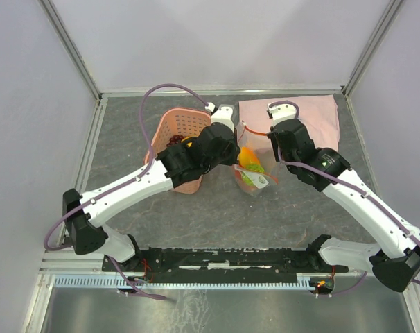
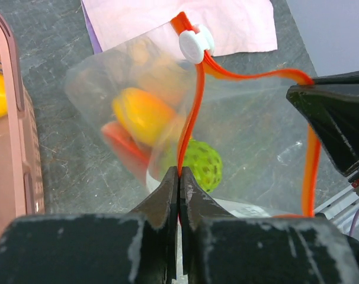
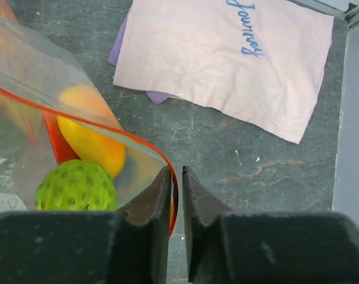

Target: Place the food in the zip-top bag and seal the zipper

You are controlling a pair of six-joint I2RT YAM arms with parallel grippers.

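The zip top bag [image 1: 255, 177] hangs between both grippers, holding a yellow mango [image 2: 141, 115], a green bumpy food [image 2: 200, 165] and something red [image 2: 123, 139], with an orange zipper edge and white slider [image 2: 194, 44]. My left gripper [image 1: 234, 156] is shut on the bag's zipper edge, as the left wrist view shows. My right gripper is at the bag's other top edge, its fingers part open, with the orange rim beside or between the tips.
A pink basket [image 1: 179, 121] with more food stands left of the bag. A pale pink cloth [image 1: 314, 114] lies at the back right. Bare grey table shows in front of the bag.
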